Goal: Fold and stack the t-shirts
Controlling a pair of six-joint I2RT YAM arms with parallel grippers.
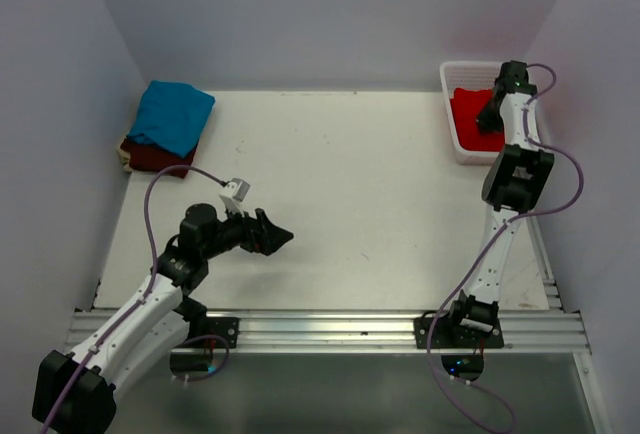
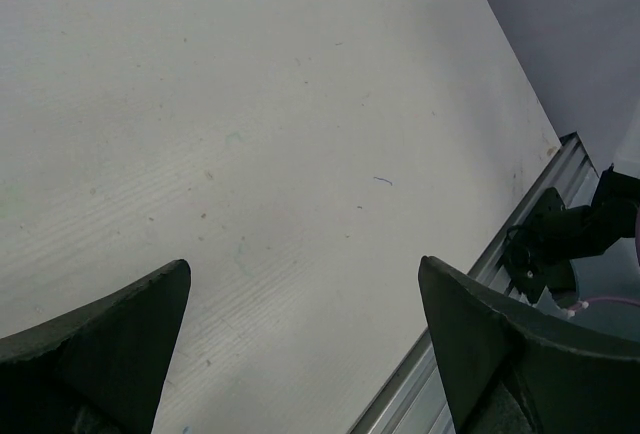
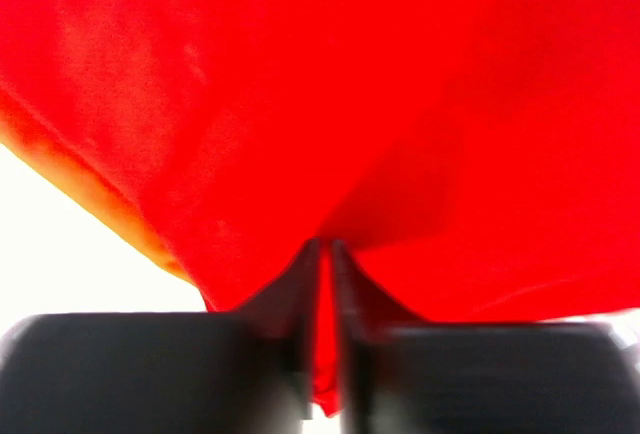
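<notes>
In the top view a white basket [image 1: 450, 144] at the back right holds red cloth [image 1: 470, 114]. My right gripper [image 1: 488, 119] is down inside it; the right wrist view shows it shut on the red cloth's surface [image 3: 180, 104], with no fold clearly held between the fingertips. A blue folded shirt [image 1: 170, 114] lies on dark red and beige cloths [image 1: 150, 157] at the back left. My left gripper [image 1: 270, 234] hangs open and empty over the front left of the table, its fingertips wide apart in the left wrist view.
The middle of the table [image 1: 330, 184] is clear. Walls border it at the back and sides, and a metal rail [image 1: 320, 326] runs along the front edge.
</notes>
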